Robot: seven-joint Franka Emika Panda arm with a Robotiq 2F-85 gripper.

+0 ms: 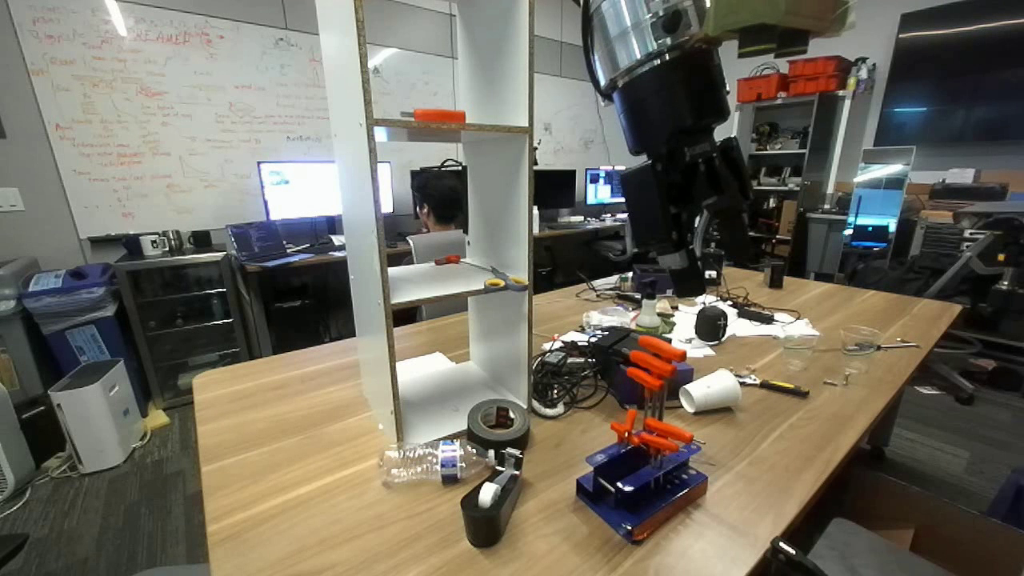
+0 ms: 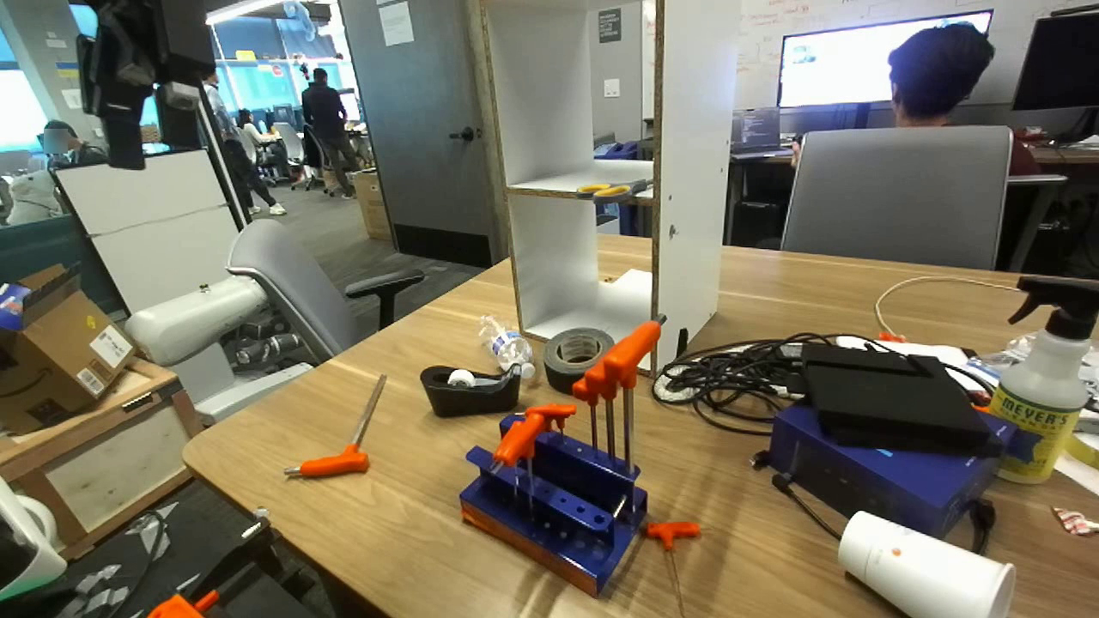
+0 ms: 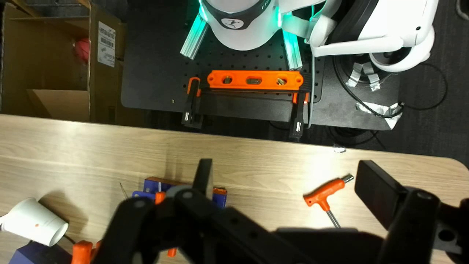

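In the wrist view my gripper is open, its two black fingers wide apart with an orange T-handle hex key on the table below the gap. An orange T-handle hex key lies on the table, nearer the right finger. The blue tool stand holds several orange-handled keys upright; in the wrist view it is partly hidden behind the left finger. Another small orange key rests on the table beside the stand. High above the table, the gripper hangs clear of everything in exterior view 1.
A tall white shelf stands on the table, scissors on its middle board. Near its foot are a tape roll, a tape dispenser and a clear bottle. A white cup lies tipped over. The table's left front is bare.
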